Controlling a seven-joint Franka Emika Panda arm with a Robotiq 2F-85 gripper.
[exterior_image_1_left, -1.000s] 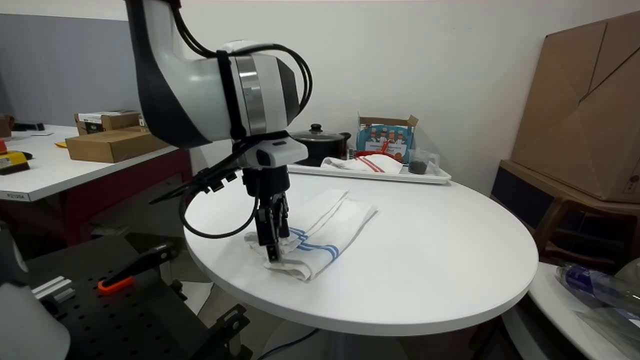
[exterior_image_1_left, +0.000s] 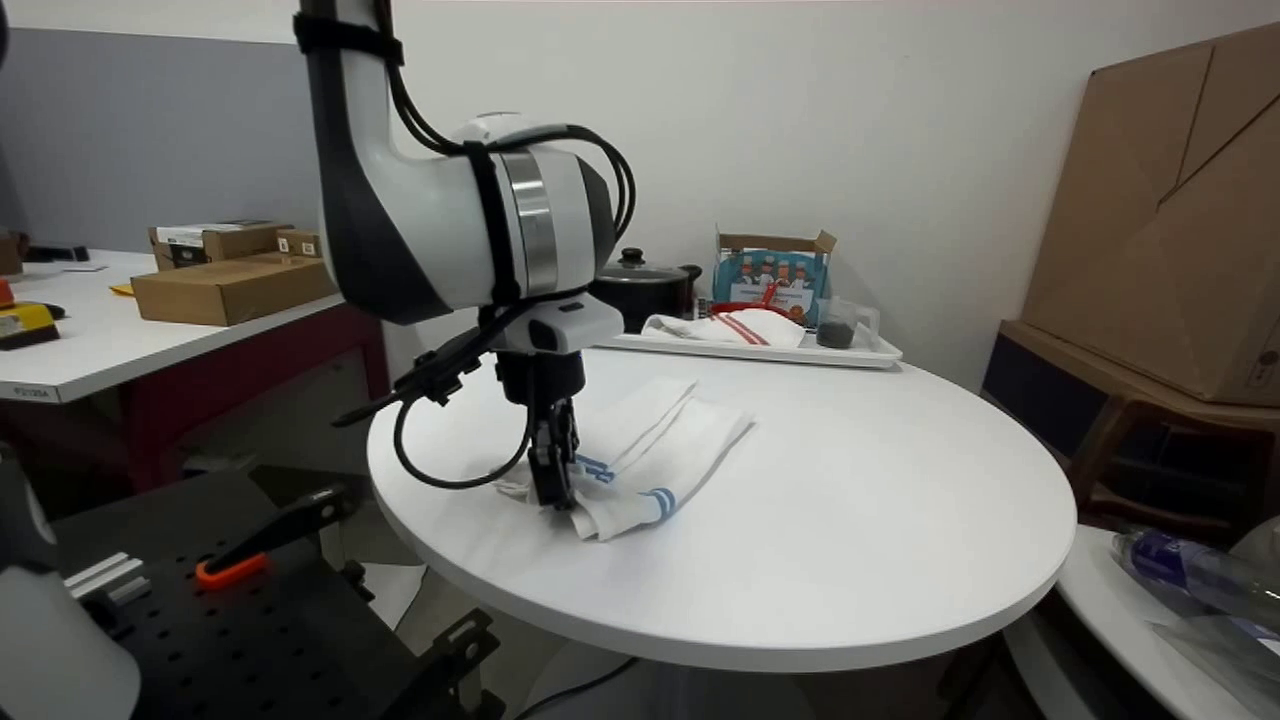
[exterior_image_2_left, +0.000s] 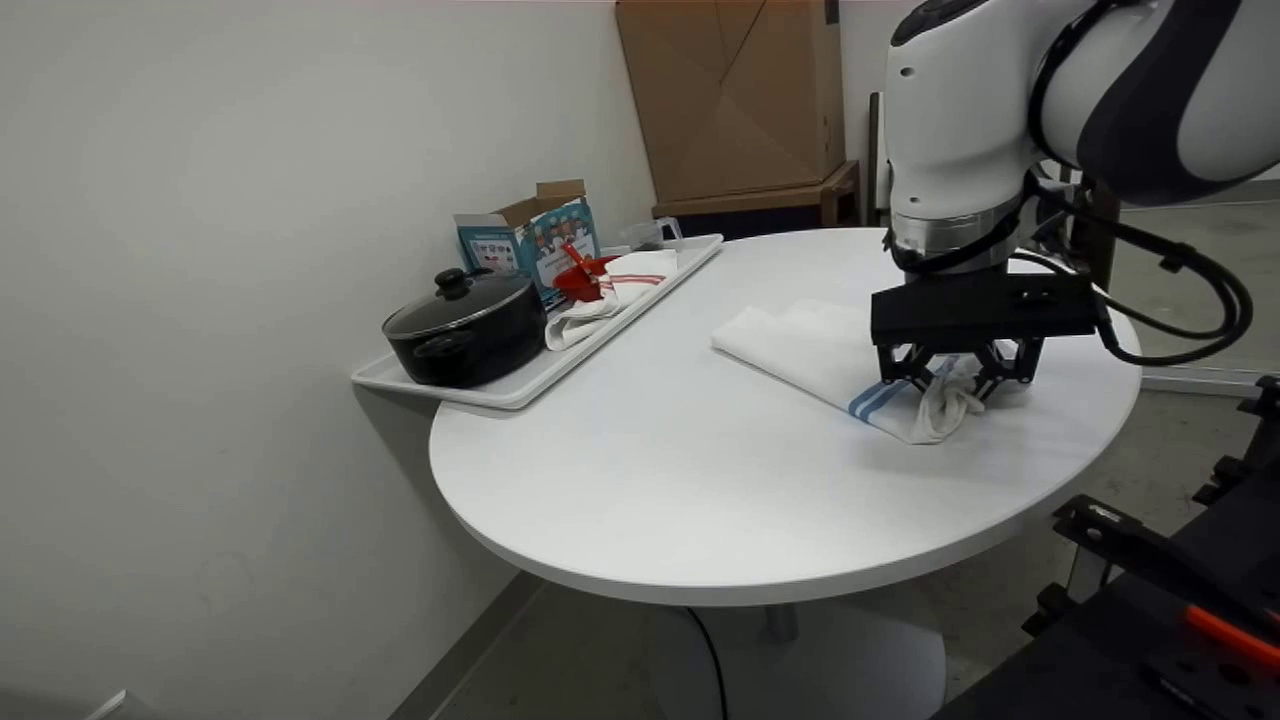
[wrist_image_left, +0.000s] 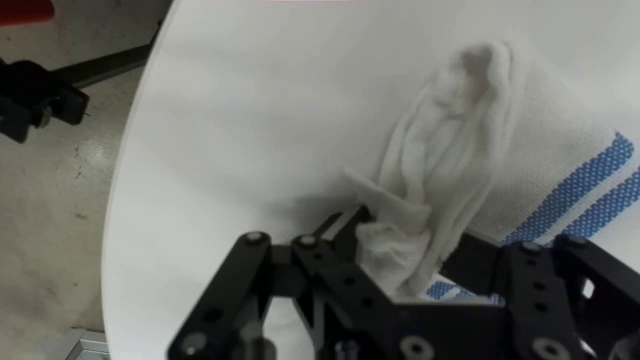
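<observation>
A white towel with blue stripes (exterior_image_1_left: 678, 462) lies folded on the round white table (exterior_image_1_left: 864, 516), toward its left side. My gripper (exterior_image_1_left: 554, 494) points down at the towel's near end, low over the tabletop. In exterior view 2, the gripper (exterior_image_2_left: 957, 386) has its fingers part way apart, the towel (exterior_image_2_left: 806, 348) crumpled between and beneath them. The wrist view shows a bunched ridge of towel (wrist_image_left: 441, 156) rising between the fingertips of the gripper. Both fingers meet the cloth; how firmly they pinch it cannot be seen.
Along the wall a white tray (exterior_image_2_left: 540, 382) carries a black lidded pot (exterior_image_2_left: 468, 330), an open blue box (exterior_image_2_left: 546, 246), a red-striped cloth (exterior_image_2_left: 642, 270) and a clear cup. The table's middle and right side are clear. Its edge runs close to the gripper.
My gripper has moved slightly right and lower in exterior view 1. The towel's near end, flatter before, is now pushed up and crumpled, its stripes bent; the far end has stayed put.
</observation>
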